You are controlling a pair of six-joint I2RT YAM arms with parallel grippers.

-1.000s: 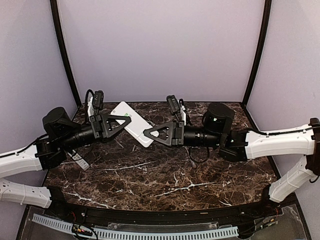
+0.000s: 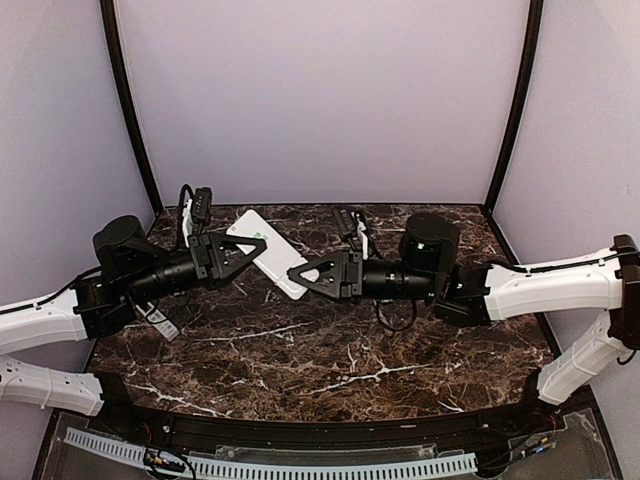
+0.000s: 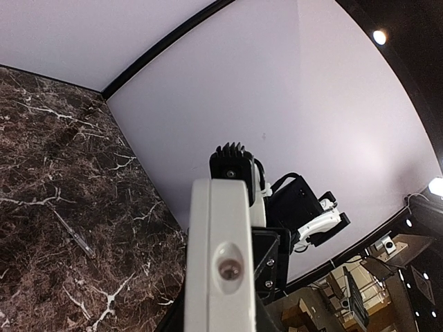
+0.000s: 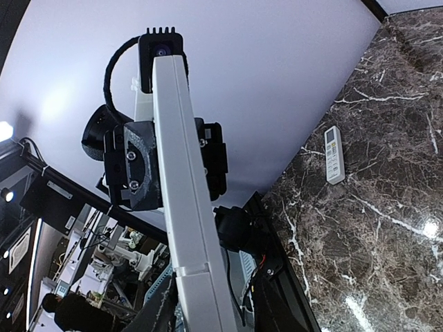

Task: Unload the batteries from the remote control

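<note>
A white remote hangs tilted in the air between my two grippers, its upper part at the left and its lower end at the right. My left gripper is shut on the upper part. My right gripper is around the lower end, its fingers open as far as can be told. In the right wrist view the remote is seen edge-on, with a seam near its lower part; in the left wrist view its edge fills the lower middle. No batteries can be made out.
A second white remote lies on the dark marble table at the left, under my left arm in the top view. The front and middle of the table are clear. Light walls border the back and sides.
Both grippers and the held remote have sunk slightly. The remote on the table has not moved.
</note>
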